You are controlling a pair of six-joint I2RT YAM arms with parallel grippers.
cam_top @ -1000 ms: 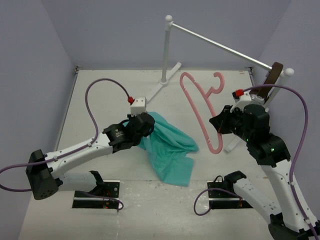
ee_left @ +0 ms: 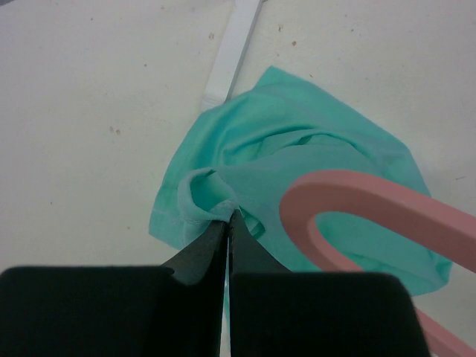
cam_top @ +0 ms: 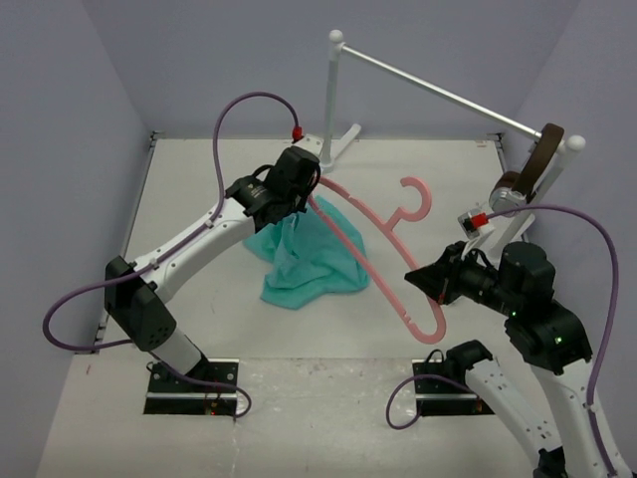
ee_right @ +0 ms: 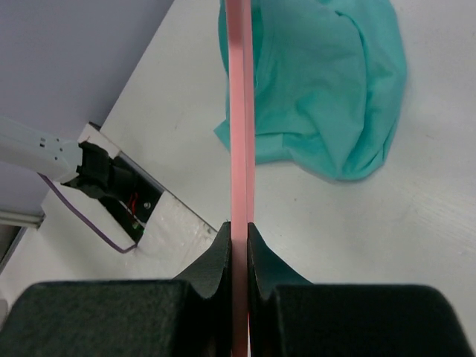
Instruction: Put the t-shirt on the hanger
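Observation:
The teal T-shirt lies bunched on the table, with an edge lifted. In the left wrist view, my left gripper is shut on a fold of the shirt, which opens as a small loop at the fingertips. My right gripper is shut on the pink hanger and holds it tilted in the air. In the top view the hanger reaches across the shirt, its hook to the right. One rounded hanger end is just right of my left fingertips, apart from the held fold.
A white rack with a top bar stands at the back right; its foot lies beside the shirt. Bare table shows left and in front of the shirt.
My left gripper has moved back, pulling the shirt backward and slightly left. My right gripper has moved the hanger toward the front and left, bringing its end near the left gripper.

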